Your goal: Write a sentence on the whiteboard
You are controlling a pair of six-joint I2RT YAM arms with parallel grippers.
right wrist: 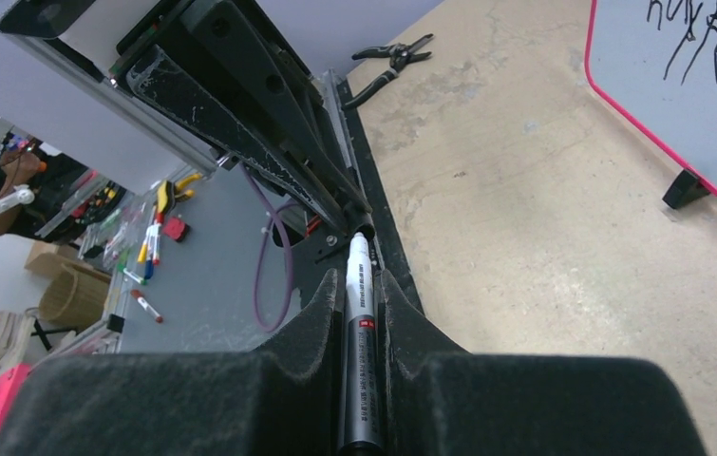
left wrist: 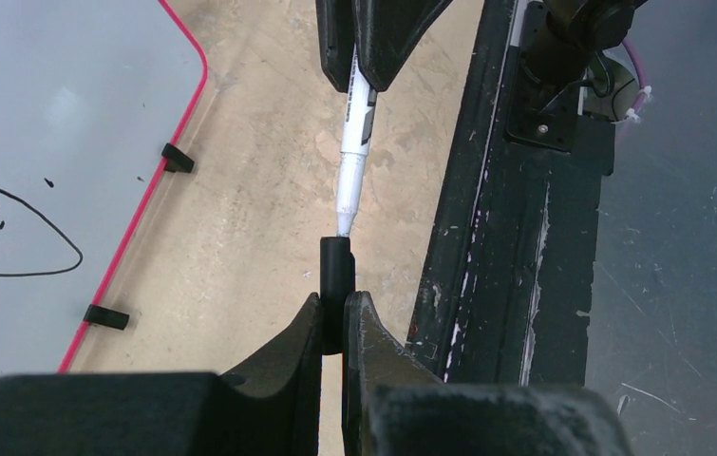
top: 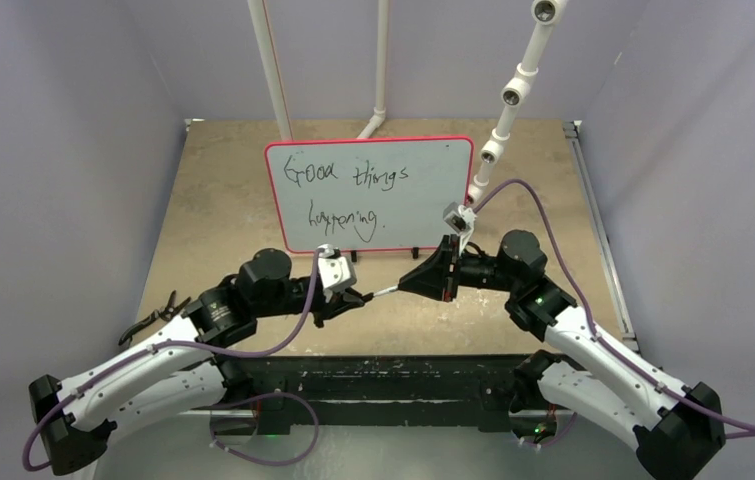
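Note:
The whiteboard (top: 433, 200), red-rimmed, bears "Good things" and a second line like "happening." in black. In front of it my two grippers face each other. My right gripper (top: 401, 287) is shut on the white marker (left wrist: 352, 157), whose narrow end points at my left gripper (top: 364, 298). Between the left fingers is a black cap (left wrist: 335, 271), shut in and standing out past the fingertips. The marker's end meets the cap's mouth in the left wrist view; how far inside it sits is hidden. The right wrist view shows the marker's rear part between the right fingers.
Black pliers (top: 153, 318) lie at the table's left edge. Small black clips (left wrist: 178, 159) hold the board's lower edge. A jointed white pole (top: 513, 92) stands behind the board's right side. Bare table (top: 528, 190) lies right of the board.

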